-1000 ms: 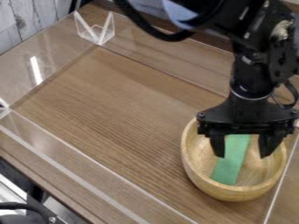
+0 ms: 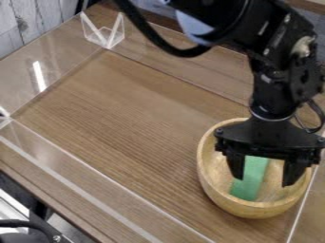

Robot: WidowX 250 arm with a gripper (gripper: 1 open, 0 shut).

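A round wooden bowl [image 2: 218,186] sits at the lower right of the table, with a green elongated object [image 2: 252,180] lying in it. My black gripper [image 2: 263,166] is over the bowl and partly covers its back and the green object's upper end. Its fingers are spread wide apart above the green object, and I cannot tell whether they touch it.
The wooden tabletop [image 2: 114,133] is clear left of the bowl. A clear plastic V-shaped piece [image 2: 105,28] stands at the back left. The table's edge runs along the left, with cables at the lower left.
My gripper has moved slightly down and toward the front of the bowl, covering more of the green object. The bowl has stayed about where it was.
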